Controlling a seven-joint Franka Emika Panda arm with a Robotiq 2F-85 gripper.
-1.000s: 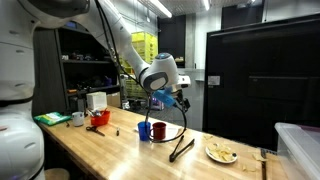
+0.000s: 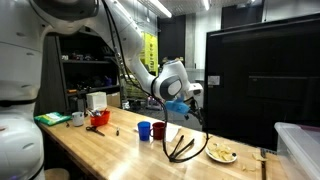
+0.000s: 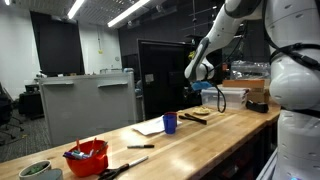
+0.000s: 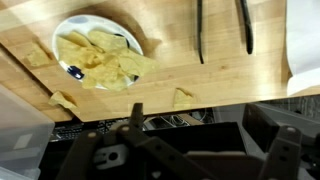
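Above the far right part of the table, my gripper stands open, its dark fingers wide apart with nothing between them. In exterior view 1 it hangs at the arm's end, well above the wood. A white plate of yellow chips lies near the table's far edge. Loose chips rest on the wood around it, including a small piece just ahead of the fingers in the wrist view. Two dark slender rods, perhaps tongs, lie beside the plate. A white sheet is at the wrist view's right edge.
A blue cup and a red cup stand mid-table. Farther left is a red basket with items in it. A translucent bin is at the right. The near table surface is mostly clear.
The arm's end has shifted right in exterior view 1, toward the plate's side, and its head has turned a little. The table objects look unmoved.
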